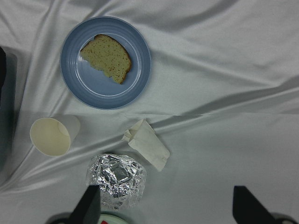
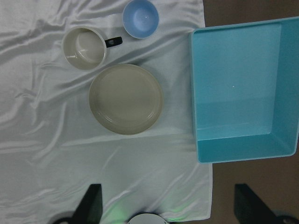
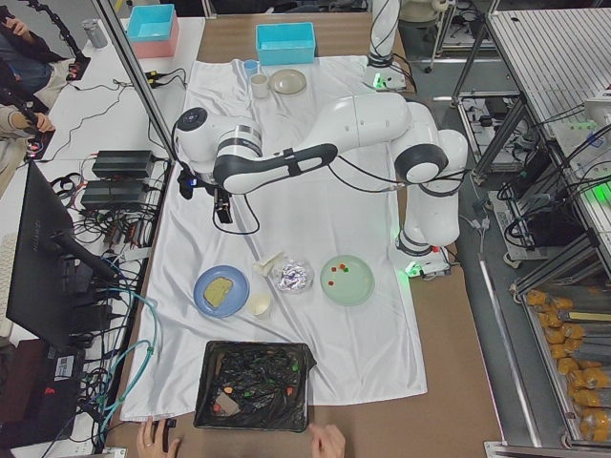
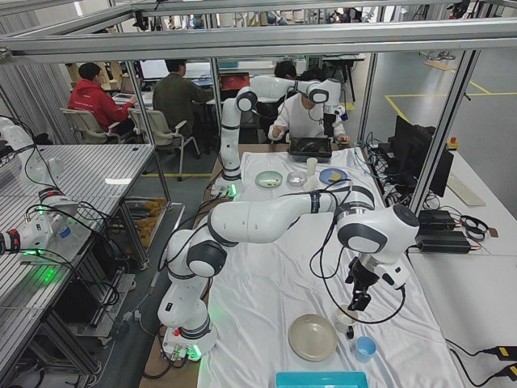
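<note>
My left gripper hangs open and empty above a blue plate (image 1: 79, 84) with bread (image 1: 105, 58), a paper cup (image 1: 51, 137), a crumpled napkin (image 1: 147, 144), a foil ball (image 1: 117, 177) and, at the bottom edge, a green plate (image 1: 111, 218) with red bits. My right gripper, also open and empty, is over the other end, where a beige plate (image 2: 125, 99), a mug (image 2: 84, 49), a blue cup (image 2: 140, 18) and a cyan bin (image 2: 236, 84) sit.
A black-lined tray (image 3: 253, 382) with scraps is at the table's end, with a person's hands (image 3: 327, 441) beside it. A monitor and cables line one side. The white cloth's middle is clear.
</note>
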